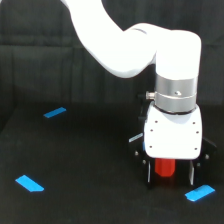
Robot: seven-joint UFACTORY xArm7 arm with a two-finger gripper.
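A small red block (164, 168) shows below the white hand at the right of the camera view. My gripper (170, 176) points down over it, with one thin dark finger on each side. The fingers stand wide apart, and a dark gap shows between the block and the right finger. On the left, the block lies close to the finger; whether they touch I cannot tell. The hand hides the block's upper part.
Blue strips lie on the dark surface: one at the back left (55, 112), another at the front left (29, 184), and a third at the front right (200, 193), close to the gripper. The surface's middle and left look otherwise clear.
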